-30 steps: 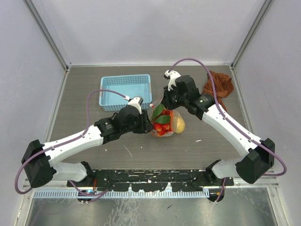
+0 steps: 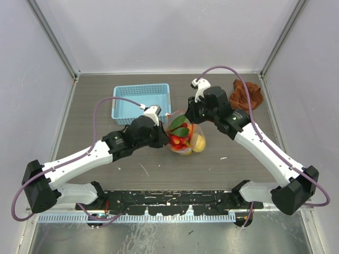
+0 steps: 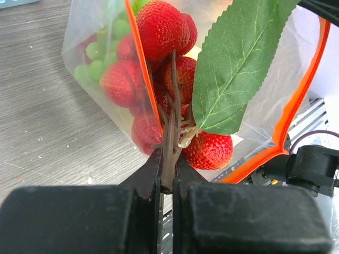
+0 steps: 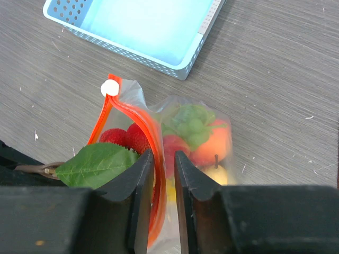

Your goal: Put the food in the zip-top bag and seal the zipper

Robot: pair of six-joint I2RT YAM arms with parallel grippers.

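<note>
A clear bag (image 4: 177, 108) with an orange zipper edge (image 4: 154, 140) and a white slider (image 4: 109, 88) stands open-mouthed mid-table. Inside are strawberries (image 3: 159, 32), green grapes (image 3: 96, 69) and other fruit. My left gripper is shut on the brown stem (image 3: 170, 140) of a strawberry bunch, whose green leaf (image 3: 233, 69) sticks up at the bag's mouth. Part open, my right gripper has its fingers on either side of the zipper edge; whether they touch it I cannot tell.
Behind the bag, to the left, stands a light blue basket (image 2: 115, 114), empty. A brown cloth (image 2: 246, 95) lies at the back right. Clear table lies to the bag's right and at the front. Both arms crowd close over the bag.
My right gripper has shifted slightly right, and its wrist has turned a little. The left gripper has moved slightly up and stays at the bag's left side. The bag's mouth looks somewhat different in shape.
</note>
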